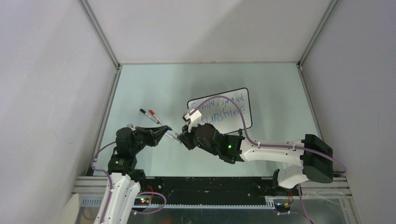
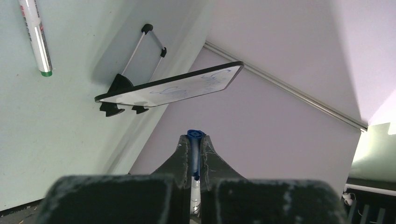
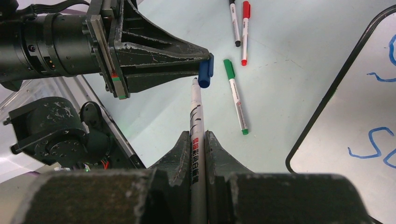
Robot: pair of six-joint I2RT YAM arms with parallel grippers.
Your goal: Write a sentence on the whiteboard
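The whiteboard (image 1: pixel 222 125) leans on its stand with "Smile, spread sunshine" in blue; part of it is behind the right arm. My right gripper is shut on a white marker (image 3: pixel 197 116), its bare tip pointing at the left gripper. My left gripper is shut on a blue cap (image 3: pixel 204 74), which shows between its fingertips. In the right wrist view the marker's tip is beside the cap's lower end, not inside it; whether they touch I cannot tell.
On the table lie a black marker (image 3: pixel 235 23), a red marker (image 3: pixel 244 39) and a green marker (image 3: pixel 236 100), left of the board. The two arms are close together in front of them. Table space (image 1: pixel 275 102) right of the board is clear.
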